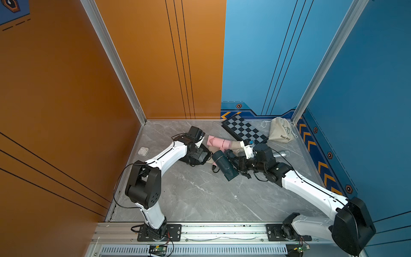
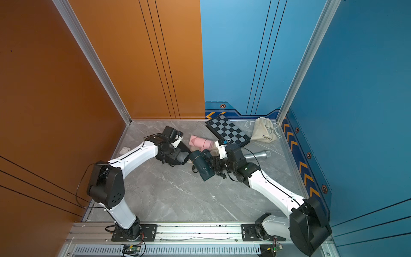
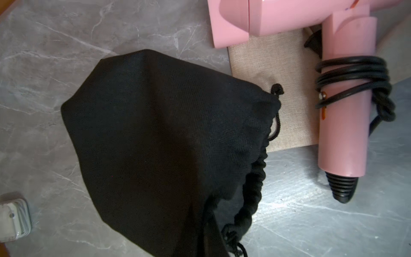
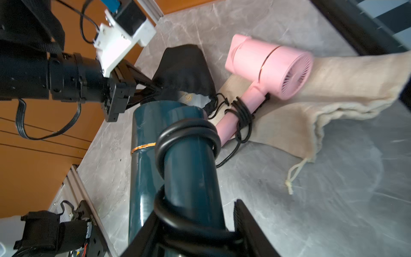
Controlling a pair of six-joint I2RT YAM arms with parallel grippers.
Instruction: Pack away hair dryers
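Note:
A black drawstring bag [image 3: 149,141] lies on the floor at the left, its mouth towards the dryers. My left gripper is shut on cloth at the bag's mouth and holds it up a little, leaving a gap there. The dark teal hair dryer [image 4: 192,171], cord wound round its handle, hangs by that handle in my right gripper, shut on it. From the right wrist view, its barrel end stands just in front of the bag's mouth. Beyond lies a pink hair dryer [image 4: 280,70], resting partly on a beige bag [image 4: 342,85].
At the back are a checkered board [image 1: 244,129] and a filled beige "Hair Dry" bag [image 1: 281,130]. A silvery cylinder [image 2: 258,155] lies right of my right gripper. A small white item [image 1: 143,151] sits far left. The front floor is clear.

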